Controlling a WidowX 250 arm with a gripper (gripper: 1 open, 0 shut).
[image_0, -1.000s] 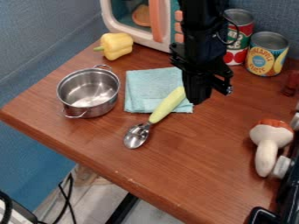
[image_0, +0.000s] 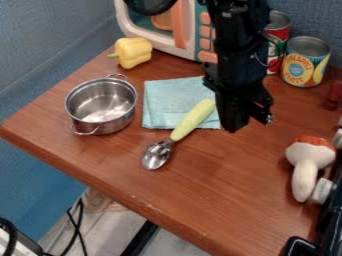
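A black gripper (image_0: 242, 108) on the arm hangs just right of the spoon's pale yellow handle (image_0: 193, 119), over the right part of a folded light blue cloth (image_0: 171, 95). The spoon's metal bowl (image_0: 156, 155) lies on the wooden table (image_0: 160, 200), in front of the cloth. Whether the fingers are open or shut cannot be told, as they are dark and overlap.
A steel pot (image_0: 100, 107) stands on the left, a yellow pepper (image_0: 132, 52) behind it. A toy microwave (image_0: 171, 20) and two cans (image_0: 306, 62) stand at the back. A toy mushroom (image_0: 306, 170) lies at right. The front middle is clear.
The gripper now stands slightly lower and more upright. The spoon and the other objects look unmoved.
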